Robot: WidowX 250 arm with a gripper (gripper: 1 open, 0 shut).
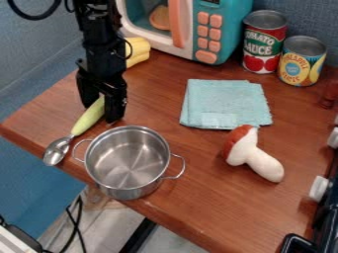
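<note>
My black gripper (101, 99) is at the table's left side, low over a long pale yellow-green object (87, 119), whose upper end is hidden between or behind the fingers. Whether the fingers are closed on it I cannot tell. The object is a spoon's handle, with the metal bowl at its lower end, beside a steel pot (126, 169) with two handles.
A folded teal cloth (226, 104) and a red-and-white toy (254, 157) lie to the right. A toy microwave (191, 25), two cans (264, 44) and a yellow object (136, 53) stand at the back. A dark appliance (321, 198) borders the right edge.
</note>
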